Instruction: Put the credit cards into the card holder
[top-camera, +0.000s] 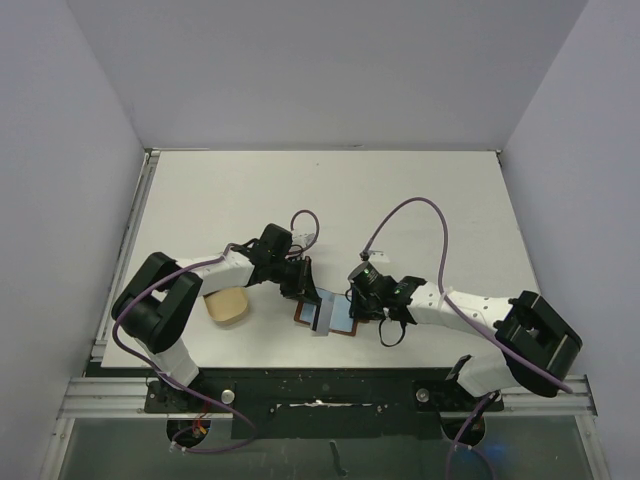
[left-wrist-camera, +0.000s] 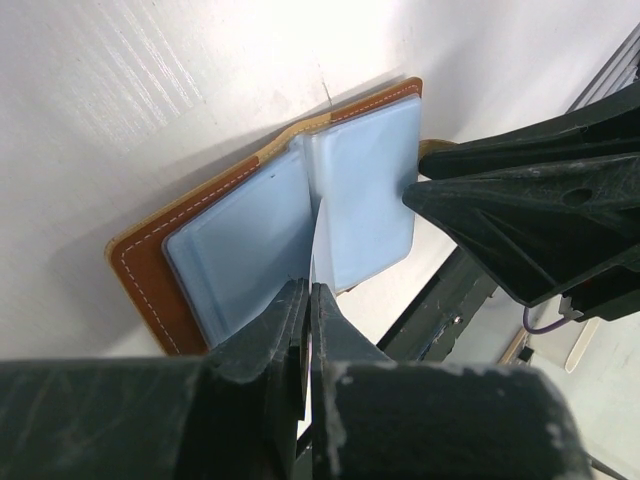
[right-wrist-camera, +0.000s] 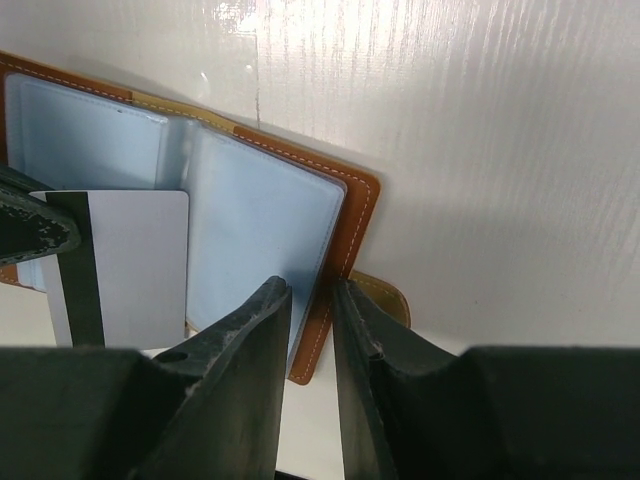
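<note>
The open card holder (left-wrist-camera: 150, 280), brown leather with pale blue sleeves, lies on the white table. My left gripper is shut on a white card with a black stripe, seen edge-on in the left wrist view and held over the holder's left sleeves. My right gripper is at the holder's right edge, its fingers slightly apart, touching or just by that edge; whether anything is between them is hard to tell.
A tan tray or box (top-camera: 228, 308) stands to the left, partly under the left arm. The back of the table (top-camera: 320, 190) is clear.
</note>
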